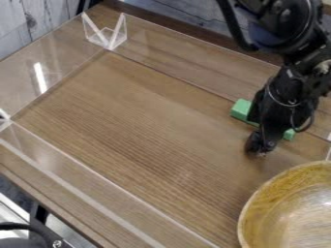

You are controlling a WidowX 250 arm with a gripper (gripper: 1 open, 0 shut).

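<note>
The black robot arm reaches in from the top right, its gripper (268, 136) low over the wooden table (130, 126) at the right side. Just behind the fingers lies a green block (241, 108), partly covered by the gripper; a second bit of green shows right of the fingers. The gripper is dark and partly hidden, and whether anything is between the fingers is hard to make out.
A large round wooden bowl (285, 189) fills the bottom right corner, in front of the gripper. A clear plastic stand (106, 31) is at the back left. The middle and left of the table are bare.
</note>
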